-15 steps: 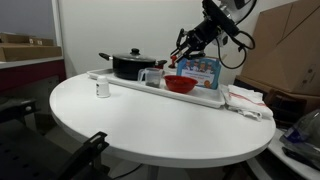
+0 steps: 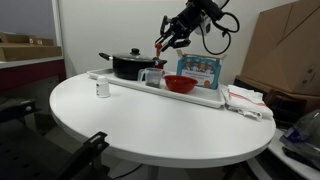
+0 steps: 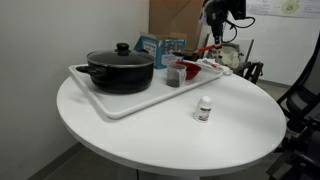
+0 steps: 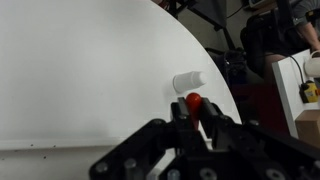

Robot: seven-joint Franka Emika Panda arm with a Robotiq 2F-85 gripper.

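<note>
My gripper (image 2: 165, 43) is shut on a slim red object (image 2: 158, 49), raised above the tray near the pot and the measuring cup. In exterior view 2 the red object (image 3: 206, 49) looks long and thin, like a utensil or handle. The wrist view shows only its rounded red end (image 4: 193, 101) between the fingers; I cannot tell exactly what it is. Below stands a red bowl (image 2: 181, 84) on the white tray (image 2: 207, 98). A clear measuring cup (image 3: 176, 75) sits beside the bowl, and a black lidded pot (image 3: 120, 70) occupies the tray's other end.
A small white bottle (image 2: 102, 88) stands alone on the round white table (image 2: 150, 125). Behind the bowl is a blue picture box (image 2: 198, 68). A white cloth (image 2: 247, 101) lies at the table's right. The table's front half is clear.
In exterior view 1 my gripper has moved left and upward, away from above the bowl and toward the pot, carrying the red object. The things on the table have stayed put.
</note>
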